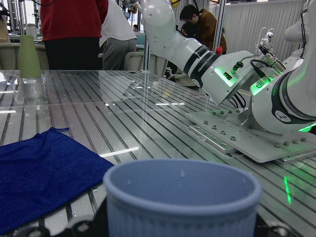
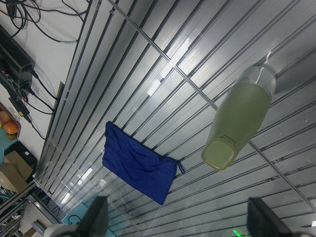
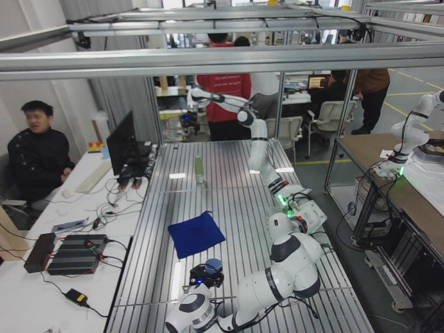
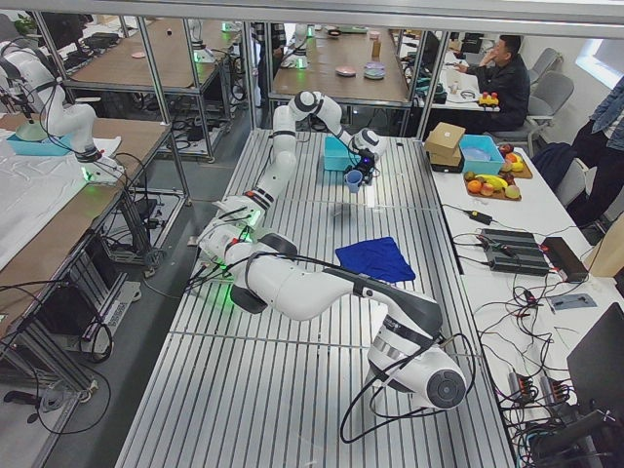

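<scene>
A light-blue cup (image 1: 181, 197) (image 3: 214, 264) fills the bottom of the left wrist view, held by my left gripper (image 3: 207, 276), short of a blue cloth (image 3: 196, 234) lying on the slatted metal table (image 3: 159, 291). A green bottle with a clear end (image 2: 237, 113) (image 3: 198, 168) stands at the far part of the table. My right gripper (image 3: 189, 121) hangs raised above that end; in the right wrist view its fingers are apart at the bottom edge with nothing between them.
A teal bin (image 4: 336, 153) sits behind the left gripper in the camera right view. Fruit, boxes, electronics and cables cover the white side desk (image 3: 62, 312). The middle of the table around the cloth is mostly clear.
</scene>
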